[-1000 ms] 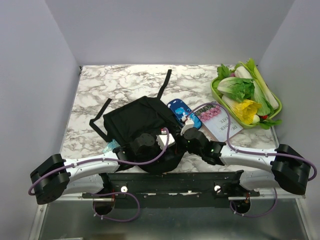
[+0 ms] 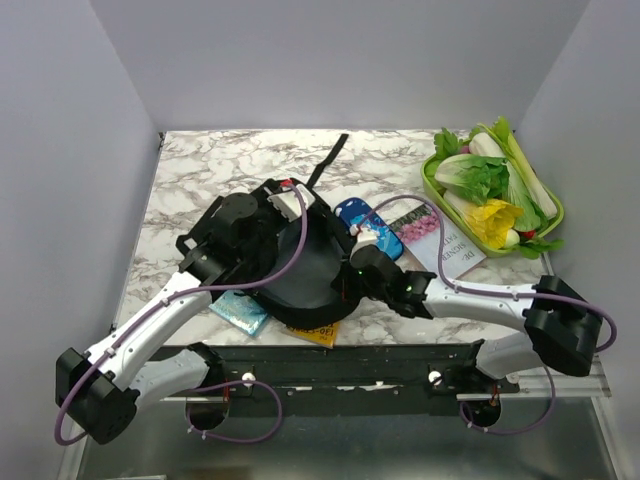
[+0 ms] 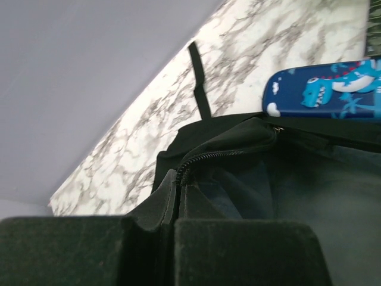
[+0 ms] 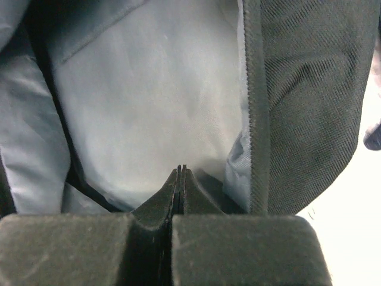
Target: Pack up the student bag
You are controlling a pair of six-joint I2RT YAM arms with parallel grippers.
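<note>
The black student bag lies near the front table edge with its mouth spread, the grey inside showing. In the left wrist view, the zippered edge of the bag runs into the tips of my left gripper, which is shut on it. My right gripper is shut at the bag's right side, its tips in front of the grey lining; nothing shows between them. A blue dinosaur case and a booklet with pink flowers lie right of the bag, the case partly covered by it.
A light-blue packet and a yellow-orange item stick out from under the bag's front. At the back right stands a green basket of vegetables. The table is clear at the back left.
My left gripper has moved back and left, drawing the bag's upper flap with it, so the grey inside now shows. My right gripper has shifted slightly left and toward the back.
</note>
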